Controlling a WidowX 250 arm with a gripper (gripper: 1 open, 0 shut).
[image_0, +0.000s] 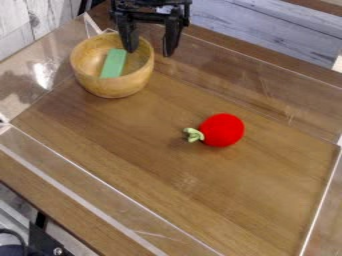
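Observation:
My black gripper (147, 36) is at the top, just above the back of a light wooden bowl (134, 85), its fingers open and pointing down. Inside the bowl lies a green block (115, 63). A red vegetable with a pale green stem (222, 129), perhaps a radish or pepper, lies right of the middle of the wooden table (174, 200).
A pale plank wall (267, 30) runs behind the table. The front and right of the tabletop are otherwise clear. Some dark cables (14, 240) show at the lower left, beyond the table's edge.

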